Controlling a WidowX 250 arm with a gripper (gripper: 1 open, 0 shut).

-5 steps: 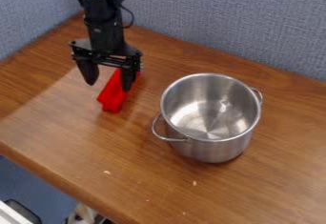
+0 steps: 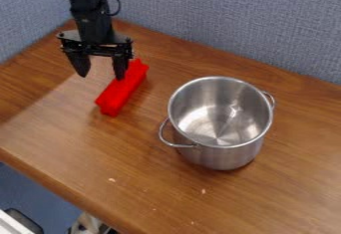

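Note:
My black gripper hangs at the upper left, open, its two fingers spread left of the far end of a red elongated block, only the right one close to it. The block lies diagonally on the wooden table; whether the right finger touches it I cannot tell. A large steel pot with two wire handles stands to the right of the block.
The table's left and front edge runs diagonally across the lower left, with blue floor beyond it. A grey-blue wall closes off the back. The table is clear left of the block, in front and at the far right.
My gripper has moved left and slightly up, away from over the middle of the red block, uncovering more of it. The pot has not moved.

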